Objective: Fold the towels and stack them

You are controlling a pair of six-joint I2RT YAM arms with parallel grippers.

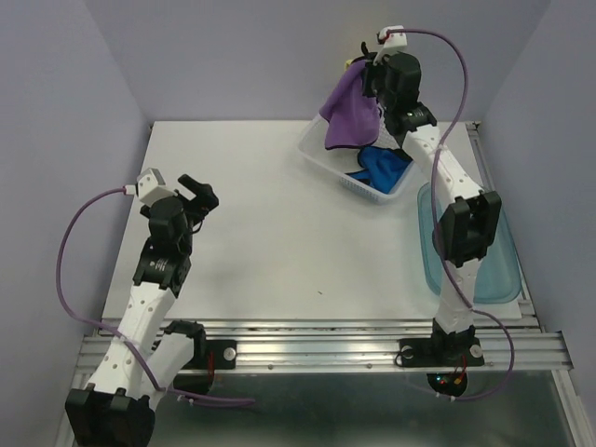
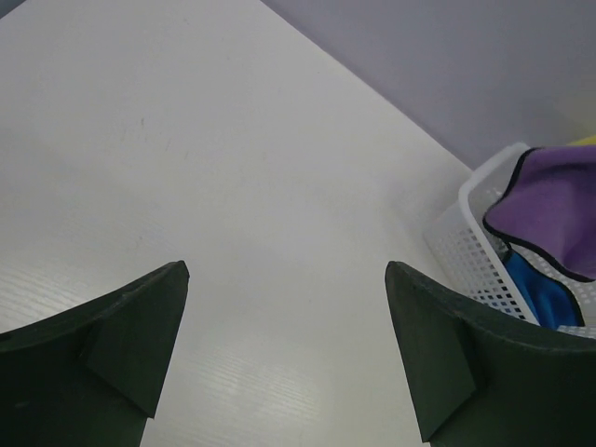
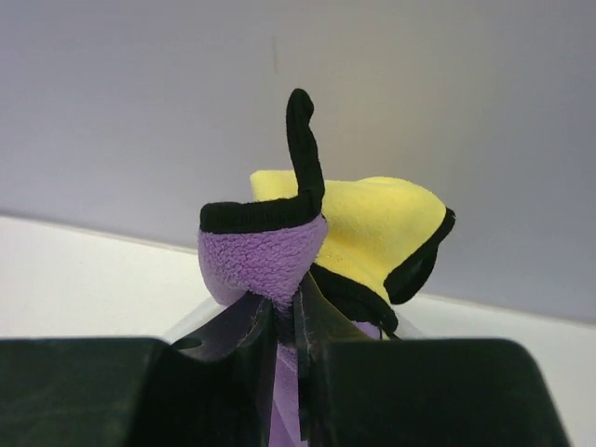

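My right gripper (image 1: 371,67) is shut on a purple towel (image 1: 349,116) and lifts it above the white basket (image 1: 324,163). In the right wrist view a yellow towel (image 3: 372,223) with black edging is bunched up with the purple one (image 3: 259,256) at the fingertips. A blue towel (image 1: 380,166) stays in the basket, also partly visible in the left wrist view (image 2: 545,296). My left gripper (image 1: 196,194) hangs open over the left of the table, empty.
A teal tray (image 1: 494,270) lies at the right, partly under my right arm. The middle and left of the white table (image 1: 261,242) are clear. Walls bound the workspace.
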